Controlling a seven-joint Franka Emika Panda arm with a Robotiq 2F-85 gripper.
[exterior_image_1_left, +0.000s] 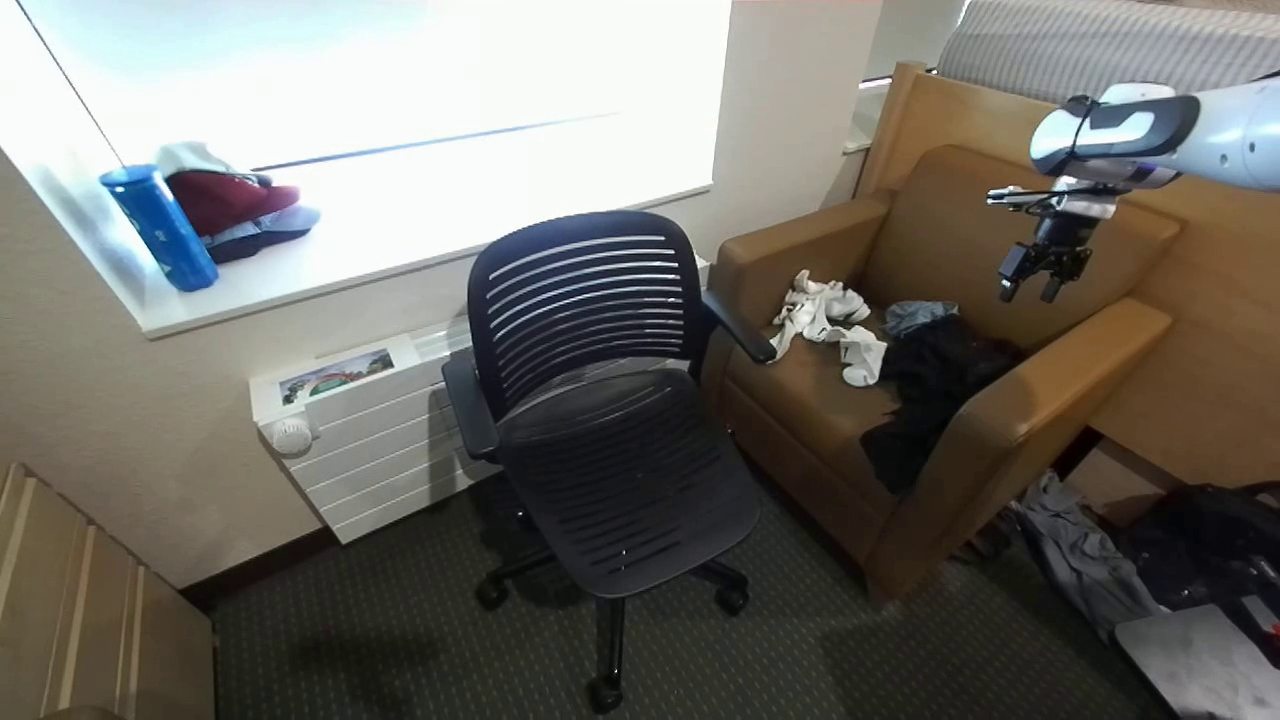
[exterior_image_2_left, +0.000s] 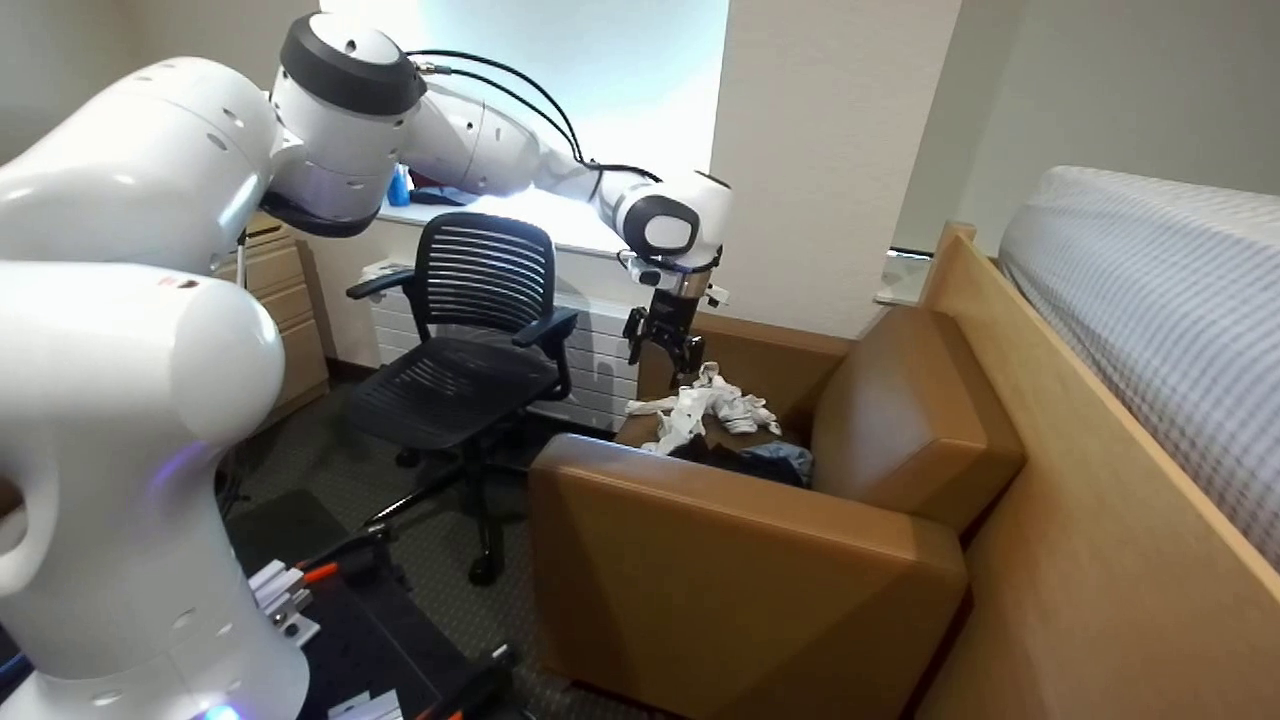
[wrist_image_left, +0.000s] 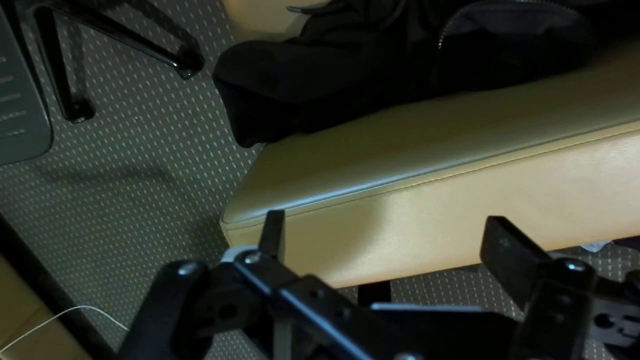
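Observation:
My gripper (exterior_image_1_left: 1029, 292) hangs in the air over the brown armchair (exterior_image_1_left: 816, 420). In the wrist view its fingers (wrist_image_left: 274, 234) are wide apart, with only the tan armrest (wrist_image_left: 384, 225) and carpet behind the gap. On the seat lies a heap of black clothing (exterior_image_1_left: 930, 390), which shows at the top of the wrist view as dark fabric (wrist_image_left: 336, 72) with a zipper. White garments (exterior_image_1_left: 819, 310) are bunched deeper on the seat, and a blue-grey cloth (exterior_image_1_left: 919, 314) is tucked beside the black pile. The near armrest partly hides these clothes in exterior view 2.
A black office chair (exterior_image_1_left: 624, 480) stands left of the armchair. A blue bottle (exterior_image_1_left: 162, 228) and caps (exterior_image_1_left: 234, 206) sit on the windowsill. More clothes and bags (exterior_image_1_left: 1086, 552) lie on the floor at right. Open carpet (exterior_image_1_left: 780, 648) shows in front.

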